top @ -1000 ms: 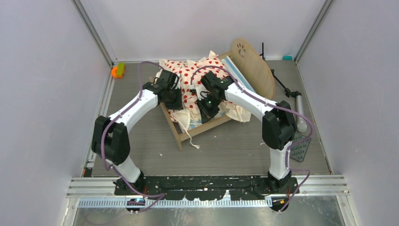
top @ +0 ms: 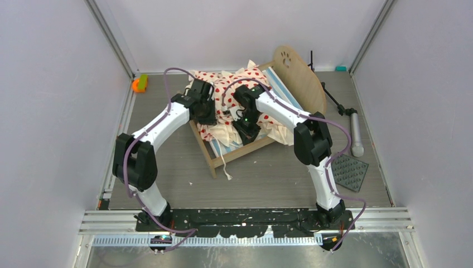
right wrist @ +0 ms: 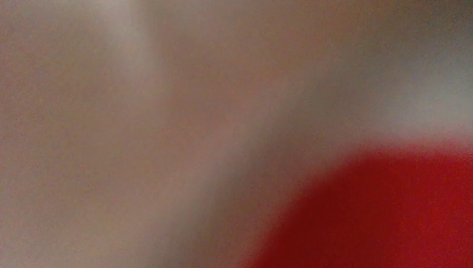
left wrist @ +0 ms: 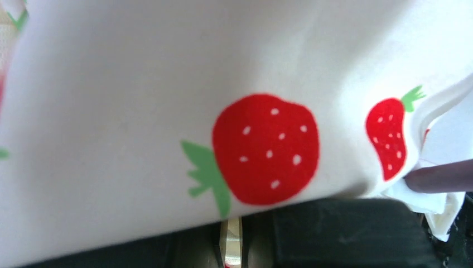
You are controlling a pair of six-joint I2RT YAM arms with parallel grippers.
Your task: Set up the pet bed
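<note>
The wooden pet bed stands at an angle, its tall rounded headboard at the back right. A blue-and-white striped mattress shows along the headboard and at the front. Over it lies a rumpled strawberry-print cover with cream edges; a white cord hangs over the front rail. My left gripper is down at the cover's left side; in its wrist view a narrow gap shows between the fingers, pale cloth visible there, hold unclear. My right gripper is shut at the front rail. Blurred cloth fills its wrist view.
At the far left sits an orange and green toy. On the right are a white tube on a black stand and a dark studded mat. Bare floor lies in front of the bed.
My right arm's elbow has swung left, with its gripper staying near the front rail. The left arm has shifted slightly right. Cream cloth between the grippers has spread right, and the cord's end has moved left.
</note>
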